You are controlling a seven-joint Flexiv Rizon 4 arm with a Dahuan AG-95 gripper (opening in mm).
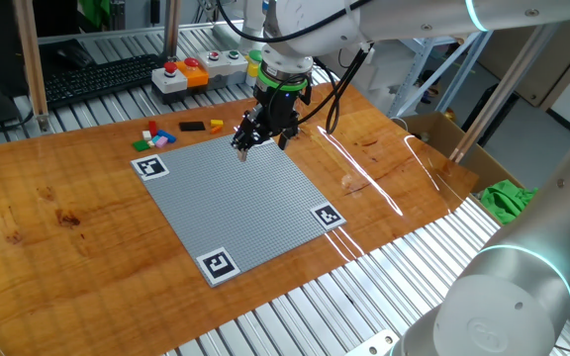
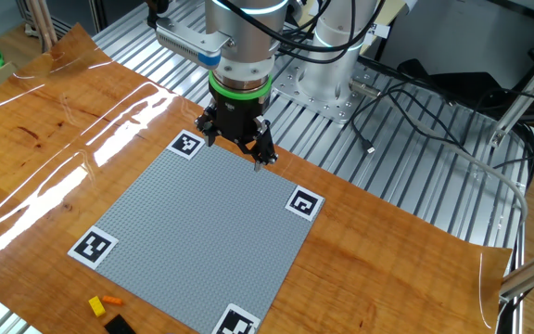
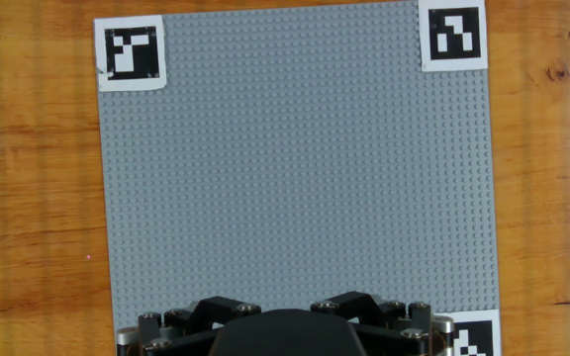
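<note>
A grey studded baseplate (image 1: pixel 231 193) lies flat on the wooden table, with black-and-white markers at its corners and no bricks on it. My gripper (image 1: pixel 262 147) hangs above the plate's far edge in exterior view 1, clear of the surface. Its two fingers are spread wide in the wrist view, the gripper being open and empty over the plate (image 3: pixel 295 168). Beyond the plate's far left corner sit small loose bricks: green (image 1: pixel 142 145), red (image 1: pixel 152 128), blue (image 1: pixel 164 135) and pink (image 1: pixel 161 142). A black brick (image 2: pixel 119 325) and a yellow one (image 2: pixel 96 306) lie beside another plate edge.
An orange brick (image 2: pixel 112 300) rests next to the yellow one. Behind the table stand a button box (image 1: pixel 193 72) and a keyboard (image 1: pixel 102 79). Open wood spreads left of the plate in exterior view 1. Cables hang from the arm near the wrist.
</note>
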